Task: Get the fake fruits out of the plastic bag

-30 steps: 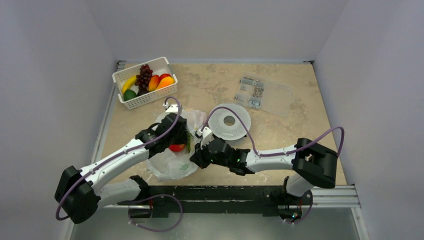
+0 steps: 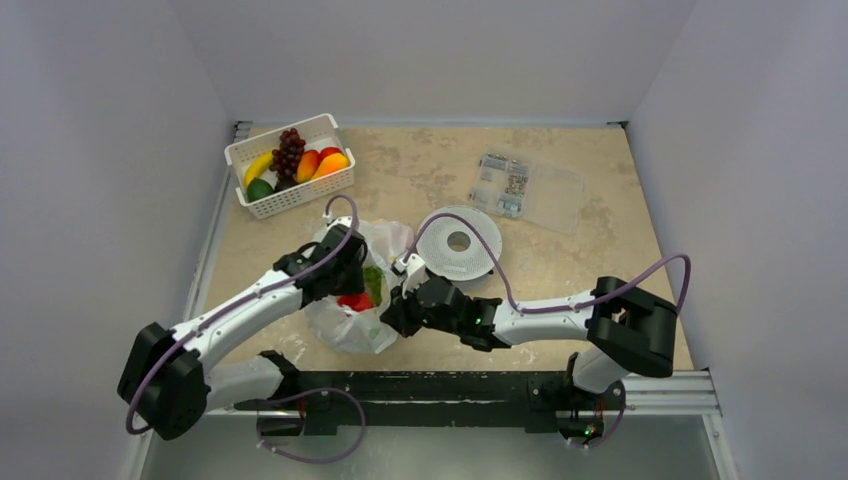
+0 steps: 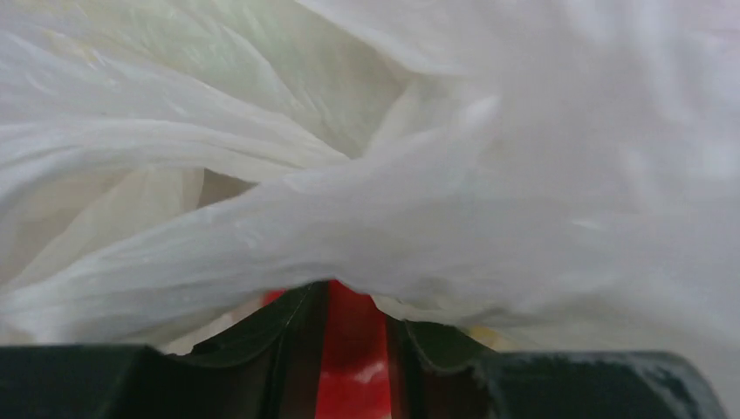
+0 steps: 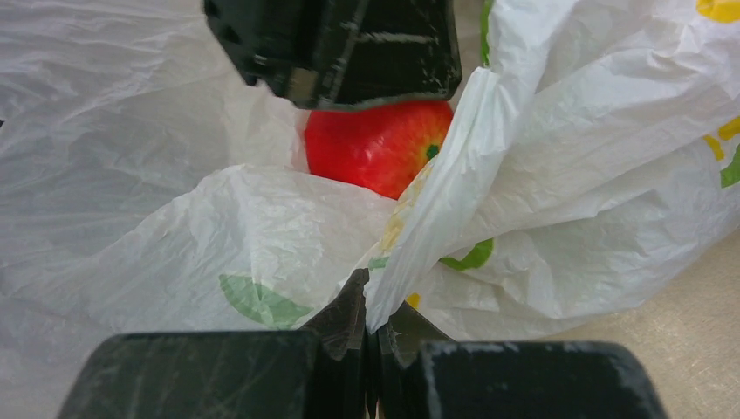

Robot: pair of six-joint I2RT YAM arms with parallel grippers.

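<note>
The white plastic bag (image 2: 345, 330) lies at front centre, holding a red fruit (image 4: 375, 148) and something green (image 2: 374, 285). My left gripper is inside the bag, part open, with red fruit showing between and behind its fingers; whether it grips it is unclear. Bag folds cover much of that view. My right gripper is shut on a gathered strip of the bag at its right front side.
A white basket (image 2: 305, 195) of fake fruit stands at the back left. A round perforated plate (image 2: 460, 255) lies behind my right arm, and a clear parts box (image 2: 525, 185) at the back right. Bare table is at the right.
My left arm has shifted slightly, lately leftward and down in the top view, uncovering more of the green item. The bag's shape has changed a little. My right arm stays still.
</note>
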